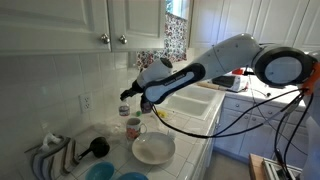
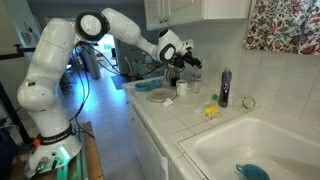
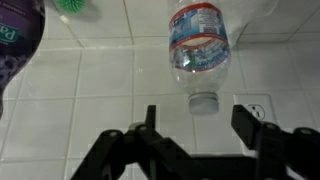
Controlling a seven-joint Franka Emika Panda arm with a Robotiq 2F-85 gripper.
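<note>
In the wrist view a clear plastic bottle with a blue and red label shows its white cap toward my gripper. The two black fingers stand apart on either side of the cap, with visible gaps and no contact that I can make out. Exterior view 1 has the gripper just above the bottle, near the tiled wall. From the other side, the gripper also hangs over the counter by the wall; its fingertips are too small to read there.
A dark purple bottle stands to one side of the clear one. Close by are a mug and a large pale plate. Blue dishes and a rack lie farther left. Cabinets hang overhead.
</note>
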